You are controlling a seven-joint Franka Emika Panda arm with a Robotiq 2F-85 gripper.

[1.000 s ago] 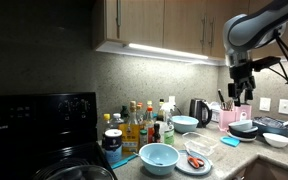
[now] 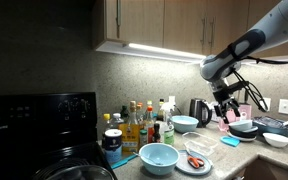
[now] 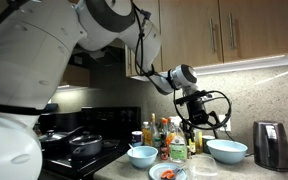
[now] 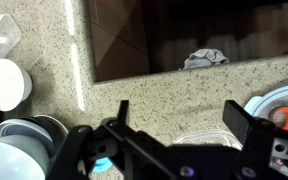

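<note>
My gripper stands open above the counter, with nothing between its fingers. Below it lies bare speckled counter [image 4: 154, 95] and part of a clear container [image 4: 206, 138]. To the right in the wrist view is a plate [image 4: 267, 101] carrying orange-handled scissors [image 4: 285, 117]. Beyond the counter's edge a crumpled grey cloth [image 4: 205, 58] shows against a dark brown area. At the left of that view are a white bowl [image 4: 6, 84] and stacked bowls [image 4: 12, 158].
A light blue bowl [image 2: 159, 158] stands near the stove [image 2: 44, 130], with several bottles [image 2: 136, 130] behind it. Another blue bowl [image 2: 184, 124] and a black kettle [image 2: 199, 108] stand at the back. Cabinets [image 2: 174, 28] hang overhead.
The arm has swung left and lowered in exterior view 1, bringing the gripper away from the right wall. The objects on the counter look unmoved.
</note>
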